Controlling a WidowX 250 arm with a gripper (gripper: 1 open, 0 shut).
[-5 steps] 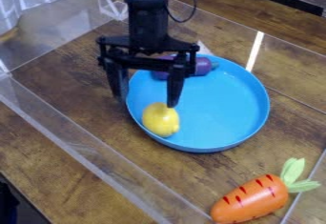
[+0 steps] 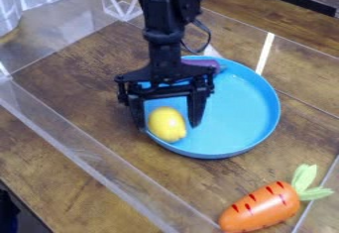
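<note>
My black gripper (image 2: 165, 90) is open over the left part of a blue bowl (image 2: 236, 114), its fingers spread around and just above a yellow round object (image 2: 167, 125) lying in that bowl. A purple object (image 2: 203, 63) lies at the back of the bowl, partly hidden behind the arm.
An orange toy carrot (image 2: 259, 209) with green leaves lies at the front right, outside the bowl. Clear plastic walls run along the left and front. The wooden surface (image 2: 79, 73) left of the bowl is bare.
The gripper has come down toward the yellow object and shifted slightly, now covering more of the purple object's surroundings. The bowl and carrot look unmoved.
</note>
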